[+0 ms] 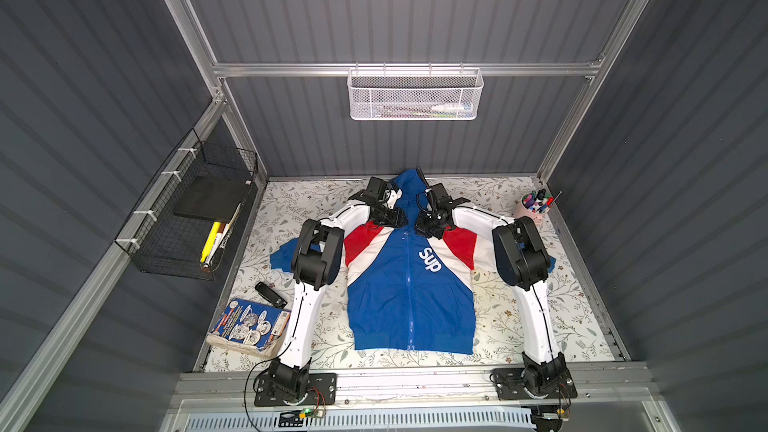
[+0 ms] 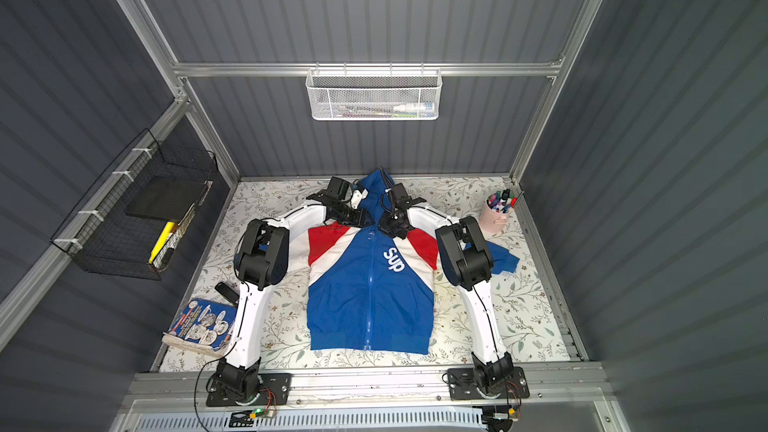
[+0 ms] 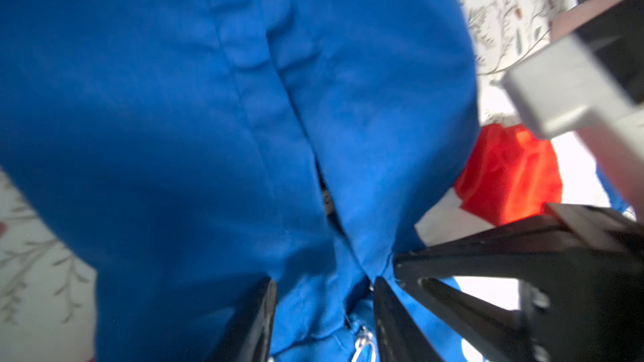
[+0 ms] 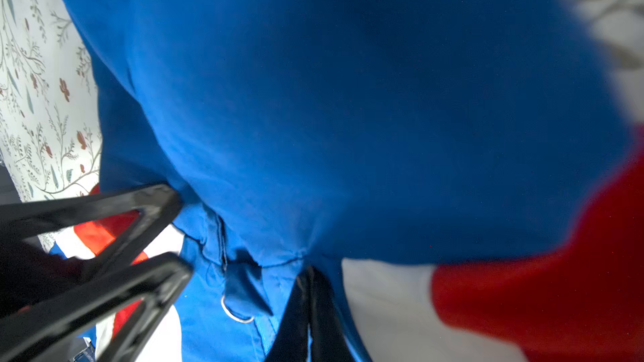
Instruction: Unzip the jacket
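A blue jacket (image 1: pixel 384 296) with red and white shoulders and "Sup" lettering lies flat on the table. Its zipper line (image 1: pixel 411 304) runs down the front, and a silvery ring pull (image 4: pixel 234 313) hangs just below the collar. In the left wrist view the pull (image 3: pixel 363 342) shows low, near the right-hand finger (image 3: pixel 395 325). My left gripper stands open over the collar base, fabric and the ring pull visible between its fingers. My right gripper is shut, its tips against the collar's lower edge, right of the pull; whether cloth is pinched there is hidden.
The two grippers sit close together at the neck. A pen cup (image 1: pixel 533 206) stands at the right, a boxed item (image 1: pixel 249 326) and a black object (image 1: pixel 270 294) at the left front. A wire basket (image 1: pixel 172 228) hangs on the left wall.
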